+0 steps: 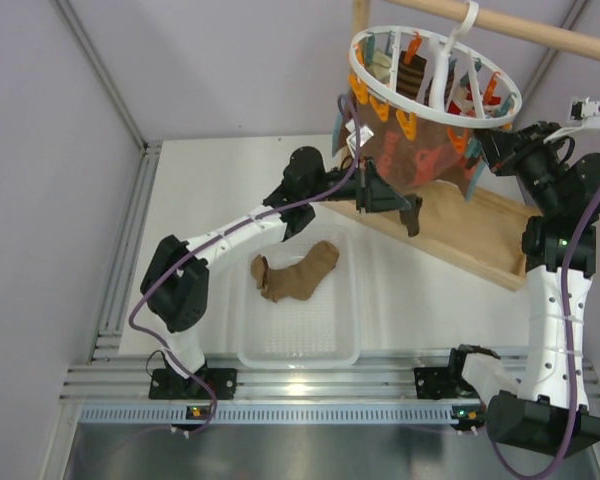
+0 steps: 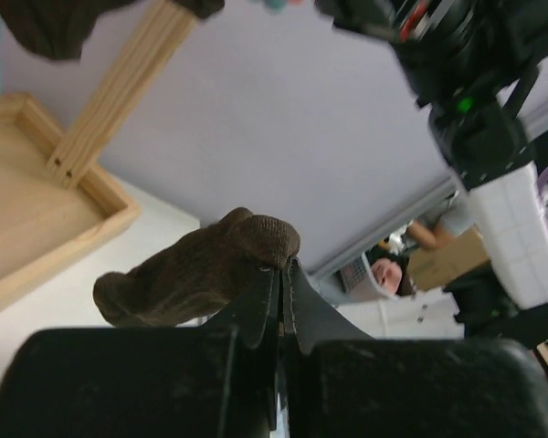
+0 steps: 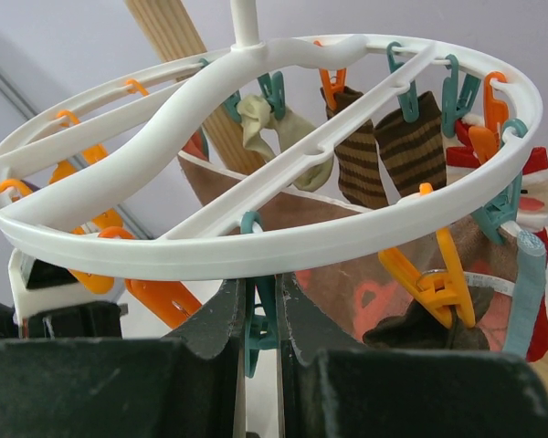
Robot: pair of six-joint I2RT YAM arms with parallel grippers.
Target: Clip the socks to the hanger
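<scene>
A dark brown sock (image 2: 196, 269) hangs from the tips of my left gripper, which is shut on one end of it. In the top view this sock (image 1: 410, 214) dangles off the left gripper's end, below the hanger. The round white hanger (image 3: 338, 239) carries orange and green clips, with several socks clipped around it. My right gripper is shut on a green clip (image 3: 260, 333) at the near rim of the hanger. Another brown sock (image 1: 295, 275) lies in the white basket (image 1: 300, 358).
A wooden tray-like base (image 1: 450, 235) lies under the hanger, and a wooden bar (image 1: 530, 30) runs above it. Orange clips (image 3: 434, 283) hang close beside the right gripper. White table surface is bare left of the basket.
</scene>
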